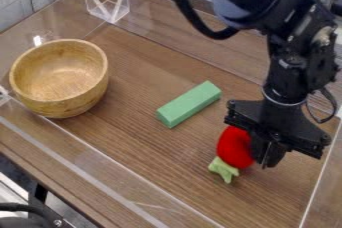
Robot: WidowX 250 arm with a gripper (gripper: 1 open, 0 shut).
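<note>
My gripper (pixel 271 132) is low on the right, shut, directly over and against a red strawberry-like object (pixel 234 146) with a pale green end pointing to the lower left. Its fingers hide part of the red thing; whether anything is between them is not visible. A green block (pixel 187 104) lies to the left, apart from the gripper.
A tan bowl (pixel 60 97) sits at the far left. A small white wire or clear object (pixel 107 2) is at the back left. The wooden table (pixel 107 172) has free room at the front left and middle.
</note>
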